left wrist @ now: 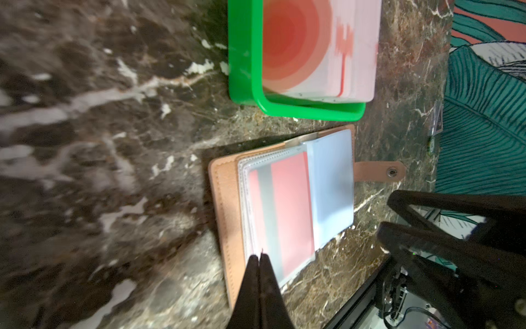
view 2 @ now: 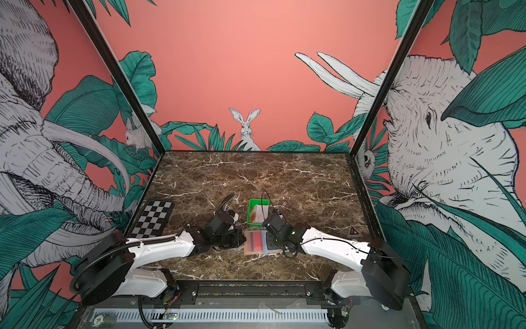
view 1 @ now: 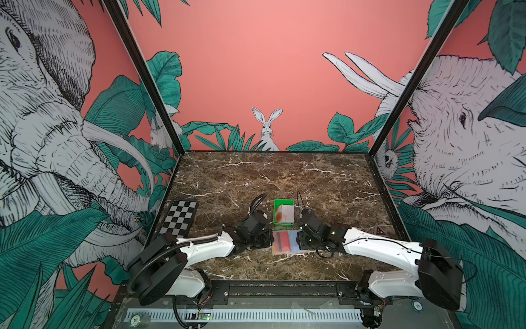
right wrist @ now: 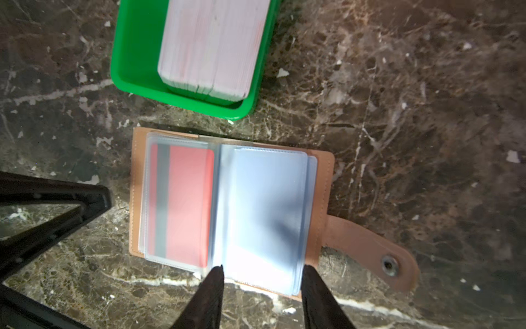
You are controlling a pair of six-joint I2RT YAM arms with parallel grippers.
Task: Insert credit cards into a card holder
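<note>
An open tan card holder (right wrist: 323, 175) lies on the table with clear sleeves. Its left sleeve holds a red card (right wrist: 186, 203) with a grey stripe; the right sleeve (right wrist: 263, 208) looks pale blue, with no coloured card visible. Just above it, a green tray (right wrist: 131, 65) holds a stack of cards (right wrist: 211, 44). My left gripper is shut at the holder's left side, with nothing seen between its fingers. My right gripper is open over the holder's right half, with nothing between its fingers. The holder's strap (right wrist: 361, 246) points right.
A checkered board (view 1: 178, 219) lies at the table's left edge, and a small triangular mark (view 2: 355, 231) is near the right edge. The back of the marble table (view 1: 274, 172) is clear. Both arms sit close together around the holder.
</note>
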